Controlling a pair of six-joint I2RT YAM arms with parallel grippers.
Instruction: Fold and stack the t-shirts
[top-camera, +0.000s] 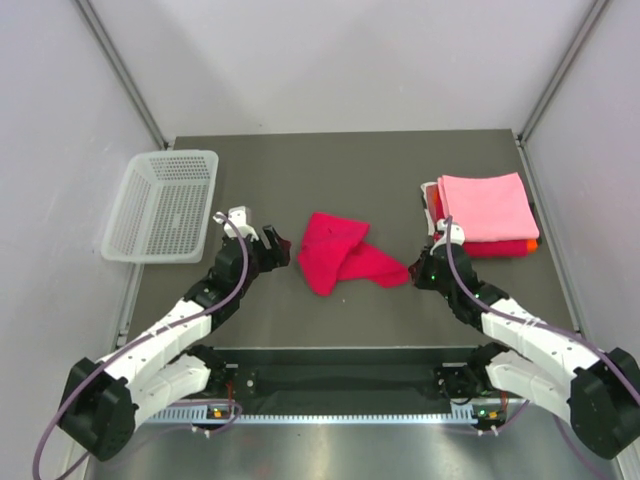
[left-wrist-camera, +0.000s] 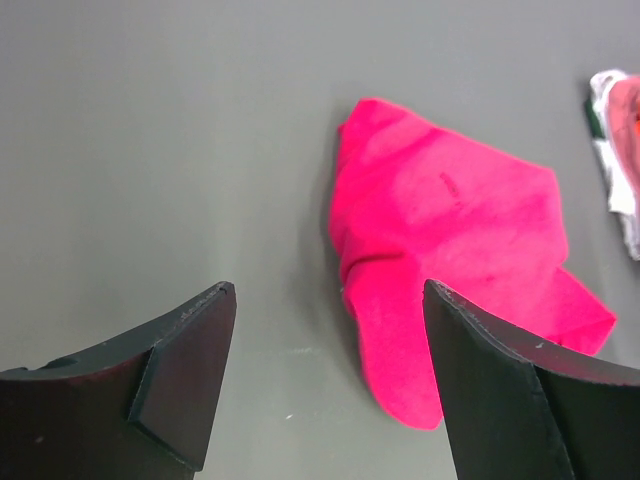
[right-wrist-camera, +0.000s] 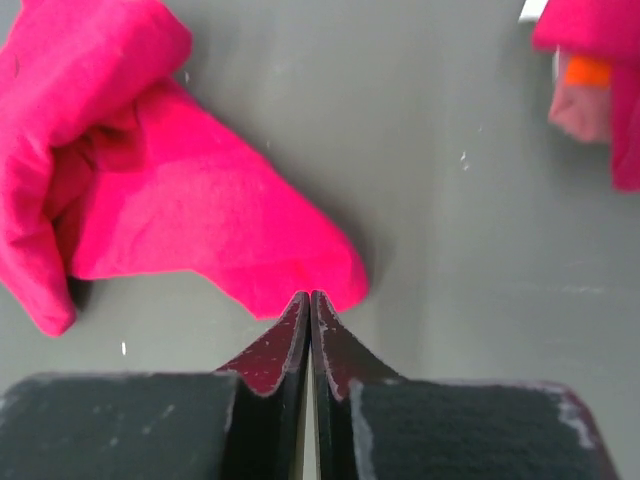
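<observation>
A bright pink-red t-shirt (top-camera: 335, 252) lies crumpled and partly folded over itself in the middle of the table. One flap (right-wrist-camera: 240, 230) stretches toward the right arm. My right gripper is shut with its tips together and nothing between them, beside the end of that flap. In the left wrist view the shirt (left-wrist-camera: 450, 200) lies ahead and to the right. My left gripper stands open and empty, left of the cloth. At the right, a stack of folded shirts has a light pink one (top-camera: 488, 208) on top.
A white plastic basket (top-camera: 161, 207) occupies the left back corner. Bare grey table (top-camera: 300, 170) shows behind the crumpled shirt and also in front of it. Walls rise on both sides and at the back.
</observation>
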